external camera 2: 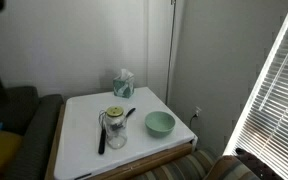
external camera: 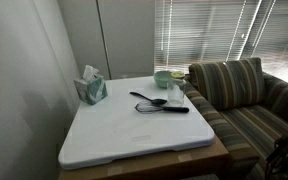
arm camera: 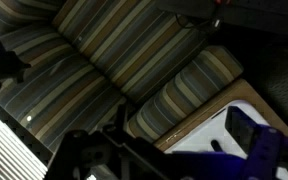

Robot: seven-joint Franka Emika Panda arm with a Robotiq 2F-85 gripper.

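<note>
My gripper is open in the wrist view, with its dark fingers wide apart and nothing seen between them. Below it lie the striped armchair and a corner of the white tabletop (arm camera: 210,132). On that white table (external camera: 99,130) are a whisk (external camera: 164,108) with a black handle, a black spoon (external camera: 147,97), a clear jar (external camera 2: 115,128) with a yellow lid (external camera 2: 115,112), and a pale green bowl (external camera 2: 160,122). A tissue box (external camera: 91,88) stands at the table's far side from the chair. All of these are apart from the gripper.
A striped armchair (external camera: 229,85) stands against the table's side. Window blinds (external camera: 199,30) hang behind. The near half of the tabletop is bare in exterior view 1. Dark, blurred arm parts show at the lower right edge there.
</note>
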